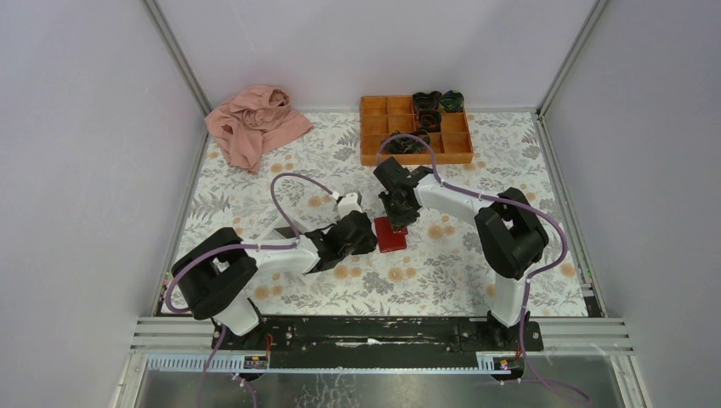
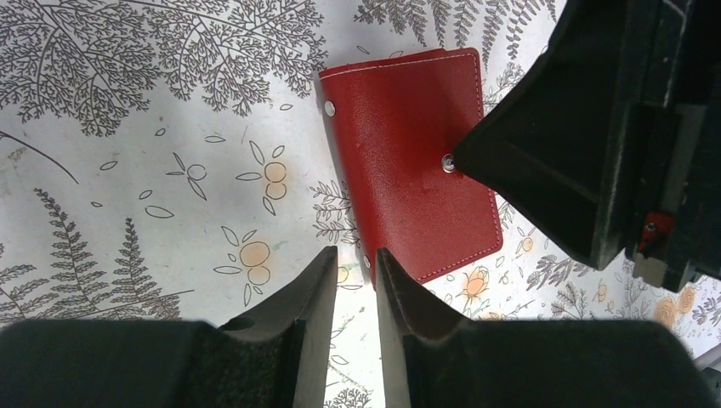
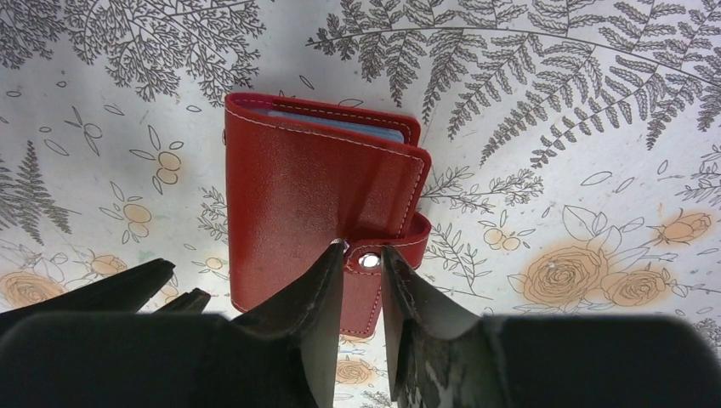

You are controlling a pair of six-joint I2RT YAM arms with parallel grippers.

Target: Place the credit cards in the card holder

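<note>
The red card holder (image 1: 392, 241) lies closed on the table between my two grippers. In the right wrist view its strap and silver snap (image 3: 369, 260) are at the right side, and pale bluish sleeves show inside its top edge. Over that snap hover the fingertips of my right gripper, open with a narrow gap and nothing held. My left gripper is by the holder's left edge, its fingers a little apart and empty. The right gripper's dark finger (image 2: 519, 161) covers part of the holder in the left wrist view. I can make out no credit cards.
A wooden compartment tray (image 1: 374, 133) with dark coiled items stands at the back. Pink cloth (image 1: 255, 127) is heaped at the back left. A white object (image 1: 274, 229) is partly hidden behind the left arm. Free table lies to the right.
</note>
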